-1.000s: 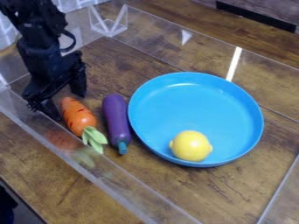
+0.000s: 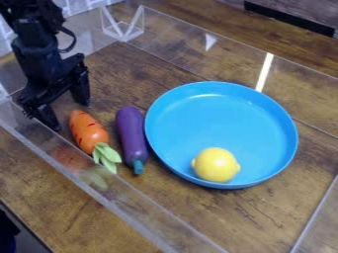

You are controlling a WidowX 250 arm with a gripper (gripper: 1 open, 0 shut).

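My black gripper (image 2: 53, 97) is at the upper left, open, its fingers low near the table just above and left of an orange carrot (image 2: 90, 132) with pale green leaves. A purple eggplant (image 2: 130, 132) lies right of the carrot. To their right is a blue plate (image 2: 224, 107) with a yellow lemon (image 2: 215, 165) on its lower part.
Clear transparent walls surround the wooden work surface (image 2: 199, 49), one close along the left beside the gripper and carrot. The top middle and lower right of the surface are bare.
My gripper has shifted a little left, away from the carrot. The carrot, eggplant, plate and lemon look unchanged.
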